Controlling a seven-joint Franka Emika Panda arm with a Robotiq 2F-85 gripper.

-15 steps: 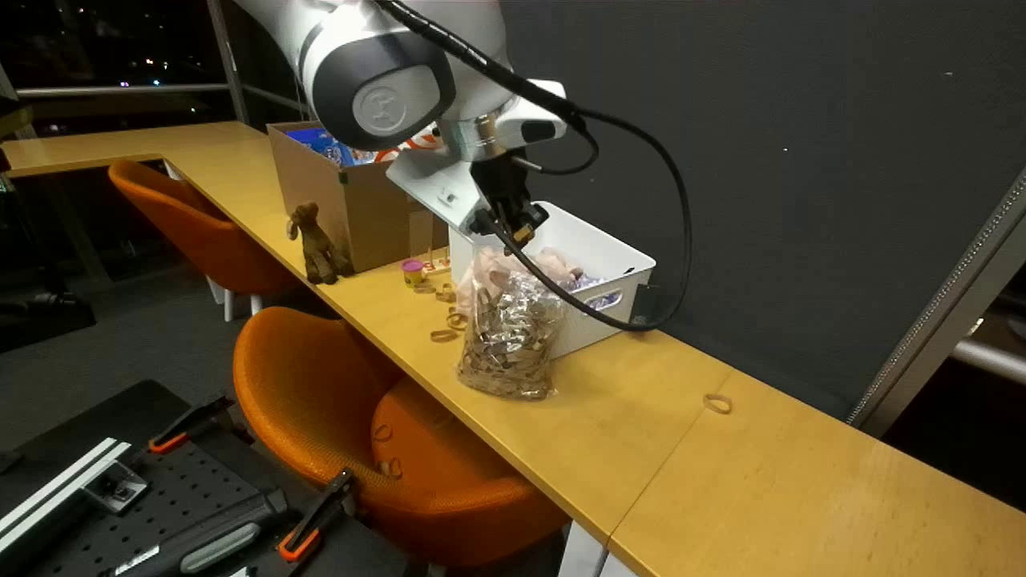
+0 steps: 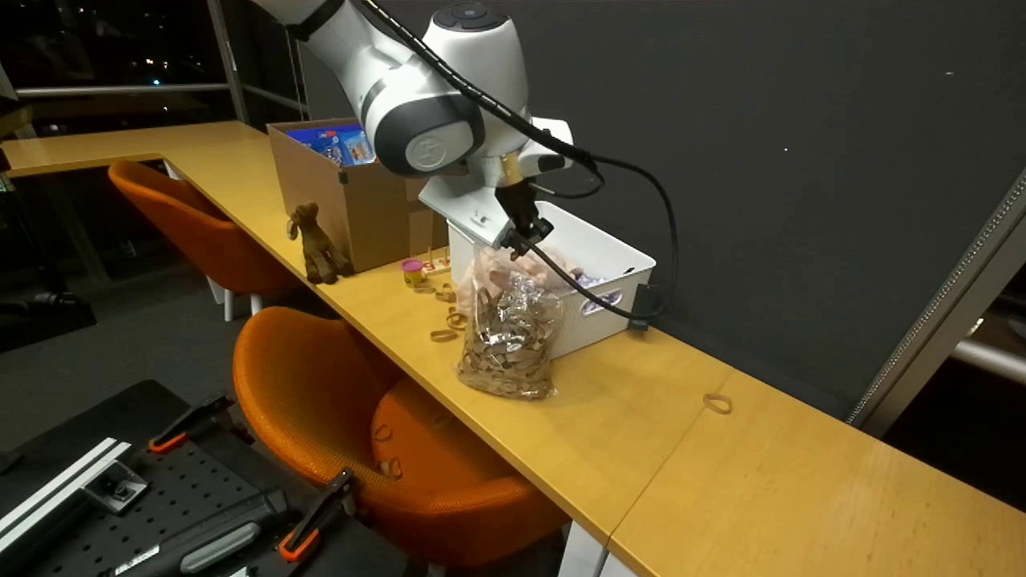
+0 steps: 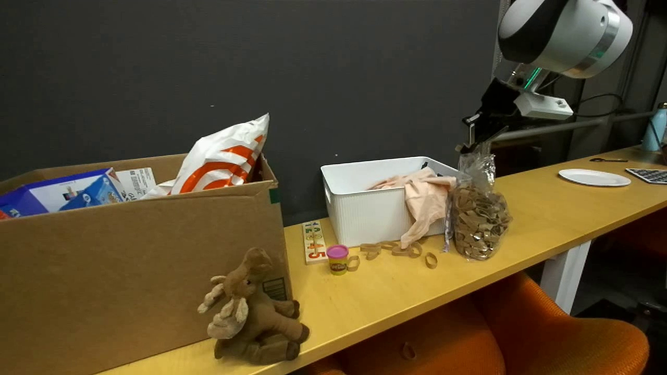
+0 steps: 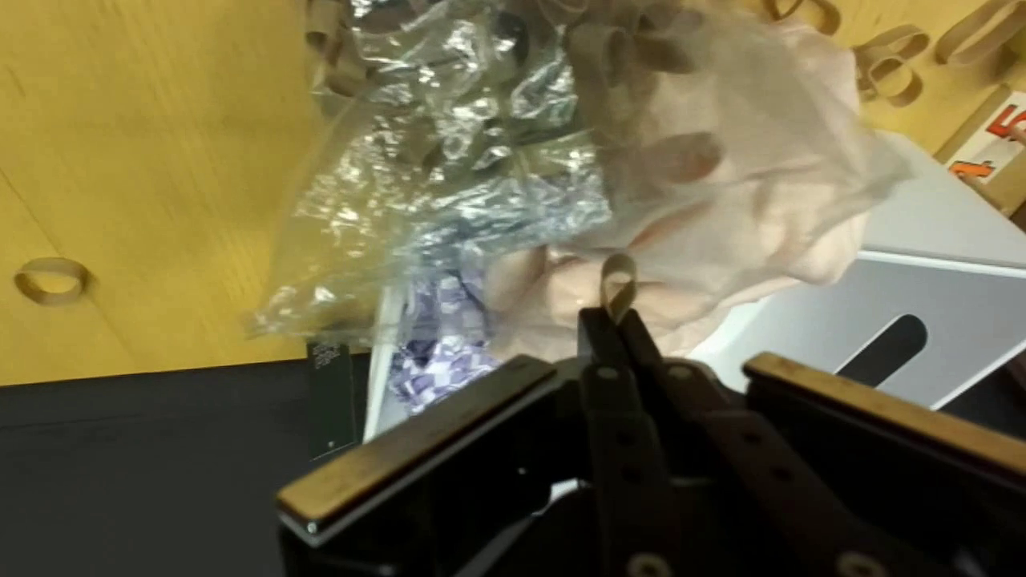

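Observation:
A clear plastic bag (image 2: 511, 336) full of tan rubber bands stands upright on the table against the white bin. Its crumpled, open mouth spreads below me in the wrist view. Right over that mouth is my gripper, its black fingers closed together. A small tan rubber band (image 4: 618, 279) sticks out as a loop from between the fingertips. In the second exterior view the gripper (image 3: 469, 147) hangs just above the bag's top (image 3: 478, 165); whether it touches the plastic I cannot tell.
The white bin (image 3: 369, 219) holds pink and checkered cloth. Loose bands lie on the table, one alone (image 2: 717, 403) at the right. A Play-Doh tub (image 3: 338, 260), a number board (image 3: 314, 242), a plush moose (image 3: 256, 312) and a cardboard box (image 3: 144, 275) stand nearby.
In exterior view 1 the arm and gripper have shifted a little to the right above the bag, and the wrist has turned. The bag and bin have stayed in place.

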